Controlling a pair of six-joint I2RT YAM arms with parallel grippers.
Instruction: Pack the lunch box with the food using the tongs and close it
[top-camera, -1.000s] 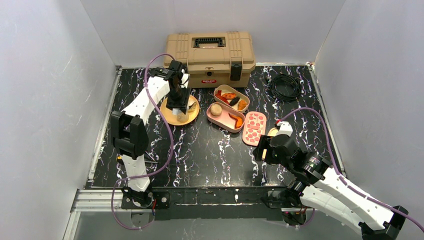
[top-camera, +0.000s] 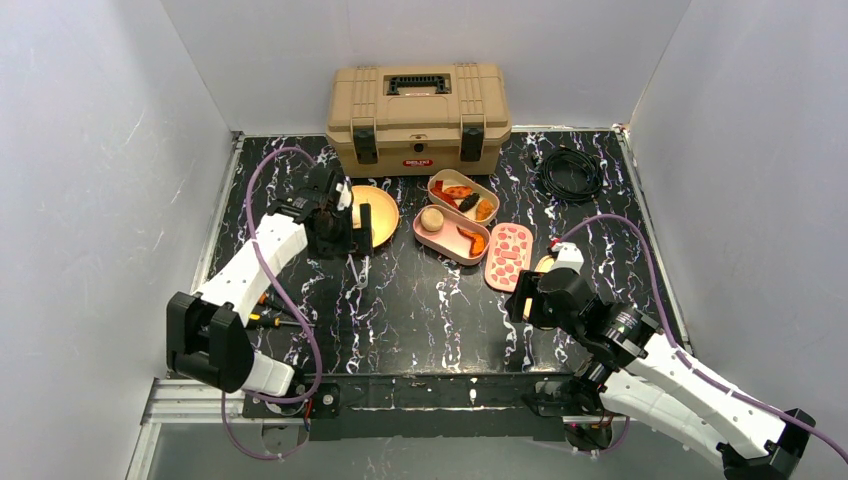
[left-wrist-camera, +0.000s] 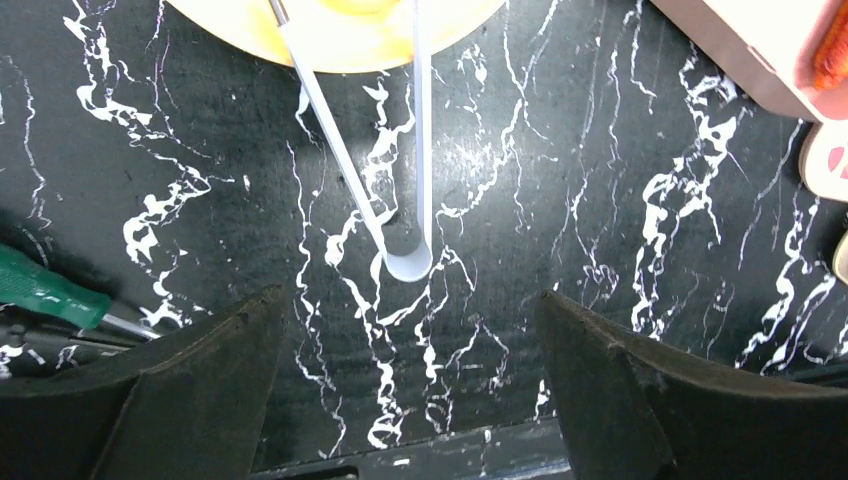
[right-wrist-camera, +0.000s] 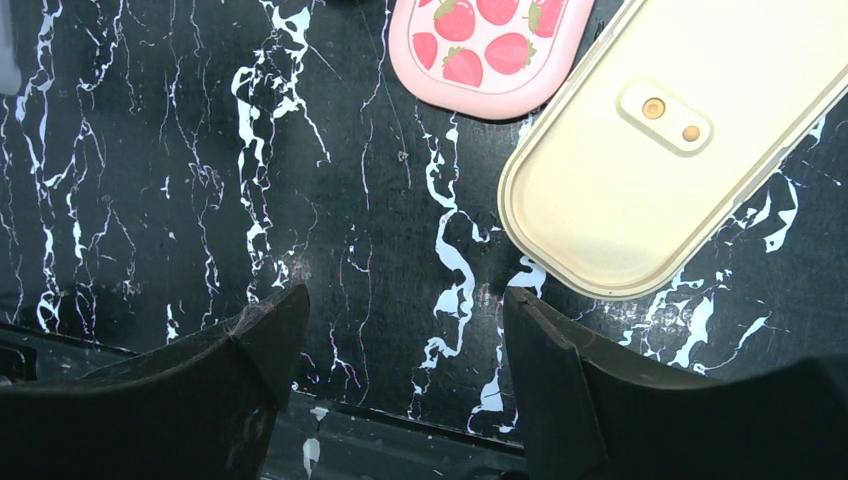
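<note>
My left gripper is open with its fingers wide apart and only bare counter between them. Silver-white tongs (left-wrist-camera: 424, 150) lie just ahead, their bend toward me and both arms reaching over the yellow plate (left-wrist-camera: 240, 35). The top view has that plate (top-camera: 392, 215) partly behind the left arm. A pink lunch box (top-camera: 452, 243) holds a bun and orange pieces; the cream box (top-camera: 466, 183) behind it holds several foods. Over the counter, my right gripper stands open and empty. Ahead of it are a strawberry-patterned pink lid (right-wrist-camera: 500, 75) and a cream lid (right-wrist-camera: 600, 200).
A tan toolbox (top-camera: 420, 115) stands against the back wall, with a coiled black cable (top-camera: 570, 175) to its right. A green-handled screwdriver (left-wrist-camera: 55, 285) lies left of the tongs. Bare counter (top-camera: 425, 320) fills the front middle.
The left arm has swung left and its gripper has opened. The tongs, earlier below that gripper over the plate, now lie apart from its fingers. The right arm looks unmoved.
</note>
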